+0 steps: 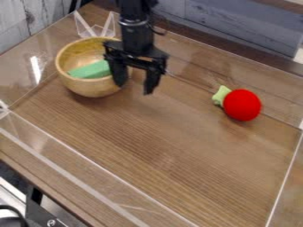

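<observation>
My dark gripper [133, 78] hangs open over the right side of a tan bowl [73, 82] at the upper left, its wrist motion-blurred. A green object [90, 71] lies in the bowl, left of my fingers. A red ball [243, 105] sits on the wooden table at the right, with a small pale green object [221, 95] touching its left side.
The wooden table [154, 168] is clear across the middle and front. Its edges show at the back and at the lower left.
</observation>
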